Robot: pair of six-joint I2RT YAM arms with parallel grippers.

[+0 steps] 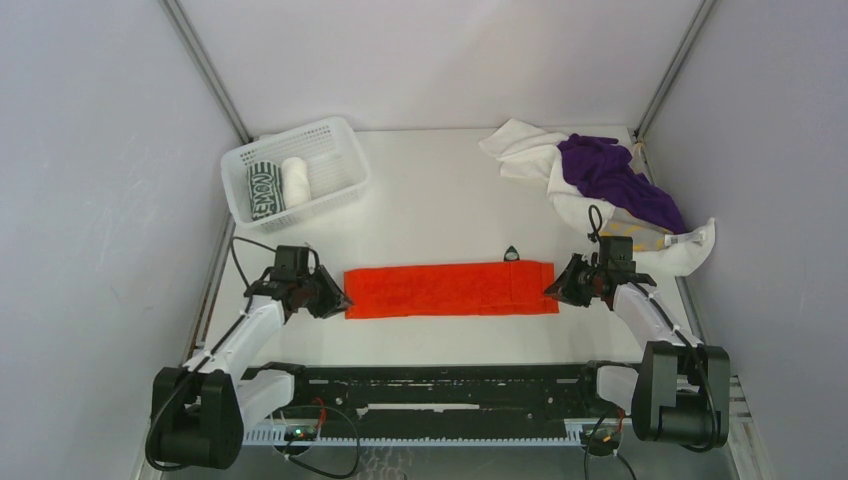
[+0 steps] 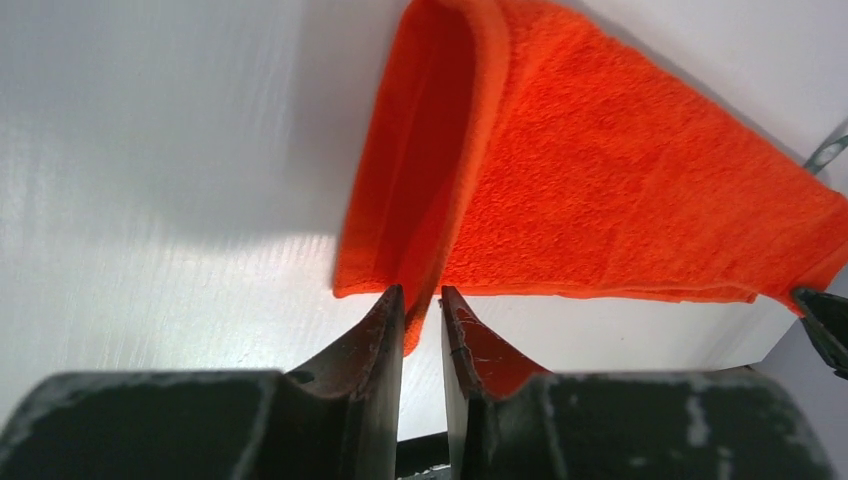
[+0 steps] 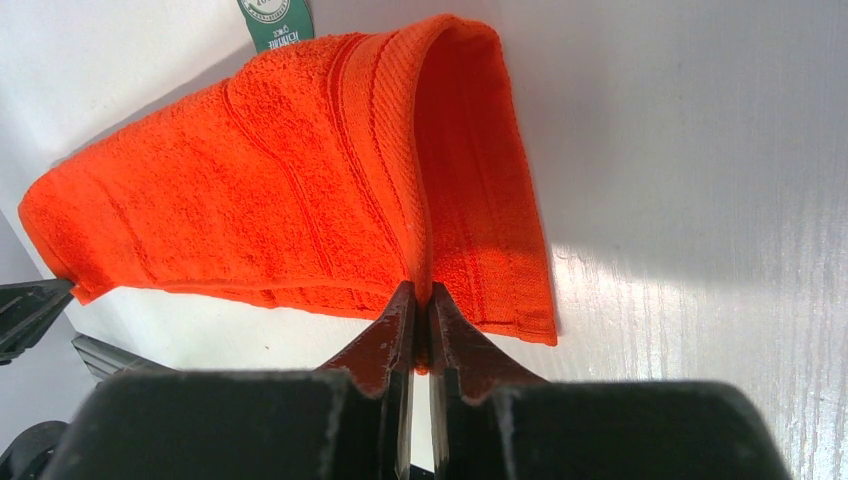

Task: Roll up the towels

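Note:
An orange-red towel (image 1: 430,290), folded into a long strip, stretches between my two grippers. At its left end, my left gripper has its fingers parted on either side of the towel's raised edge, with a gap showing. My right gripper is shut on the raised top layer at the opposite end. In both wrist views this layer bulges up, and the lower layer lies flat on the table beneath it. A green tag (image 3: 278,22) sticks out from the towel's far side.
A white basket (image 1: 345,150) at the back left holds a striped roll (image 1: 265,190) and a white roll (image 1: 295,182). Piled at the back right are a purple towel (image 1: 610,180) and white cloths (image 1: 520,150). Bare table lies behind the orange-red towel.

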